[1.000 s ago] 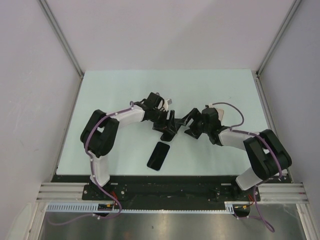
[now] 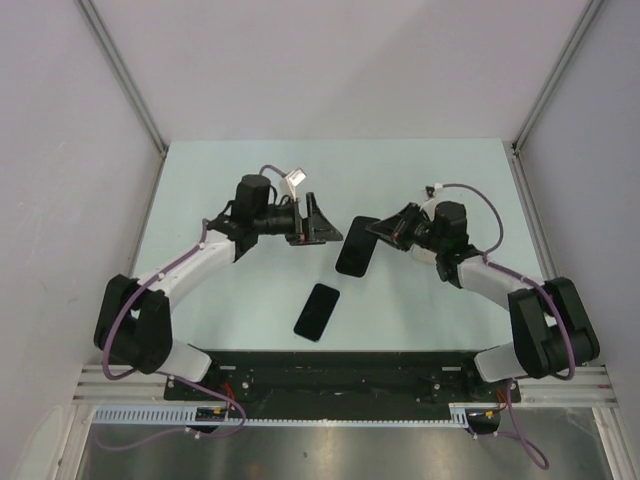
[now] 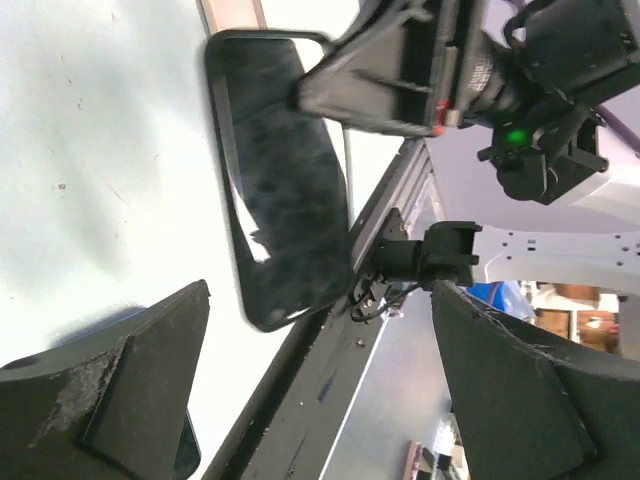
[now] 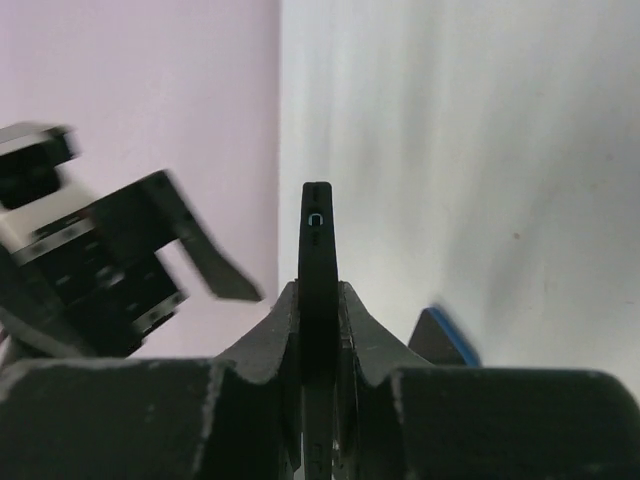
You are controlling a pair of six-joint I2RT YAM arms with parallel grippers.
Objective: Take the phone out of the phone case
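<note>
My right gripper (image 2: 388,228) is shut on the edge of a black, rimmed phone case (image 2: 355,255). In the left wrist view this case (image 3: 285,180) hangs with bright patches inside its rim; whether a phone sits in it I cannot tell. The right wrist view shows the case edge-on (image 4: 318,270) between the fingers. My left gripper (image 2: 325,218) stands open to the left of the case, apart from it, nothing between its fingers. Another black, phone-shaped slab (image 2: 317,312) lies flat on the table, with a blue edge in the right wrist view.
A pale box (image 2: 424,254) stands partly hidden behind the right gripper. The white table (image 2: 220,300) is clear at left and at the back. Its front edge borders a dark rail (image 2: 330,372).
My left gripper, which was at the case, has opened and drawn back to the left. The right gripper has closed on the case and shifted right, the case now appearing larger and more exposed.
</note>
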